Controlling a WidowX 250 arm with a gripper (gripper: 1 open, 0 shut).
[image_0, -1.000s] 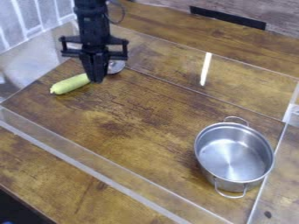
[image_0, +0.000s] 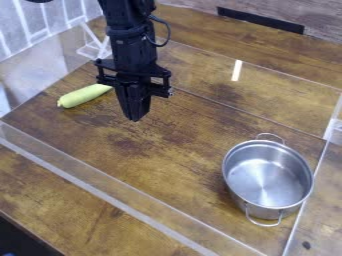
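My black gripper (image_0: 132, 104) hangs over the wooden table, left of centre, shut, with nothing visible between its fingers. A pale green elongated object (image_0: 83, 96) lies to the left of it, partly behind the arm. A steel pot (image_0: 266, 178) with two side handles stands at the right, well apart from the gripper.
The wooden table (image_0: 160, 190) is clear through the middle and front. Clear panels edge the left, front and right. A thin white strip (image_0: 237, 71) shows toward the back right.
The gripper has come toward the camera and slightly right, lower in the view. The green object and the pot lie where they were.
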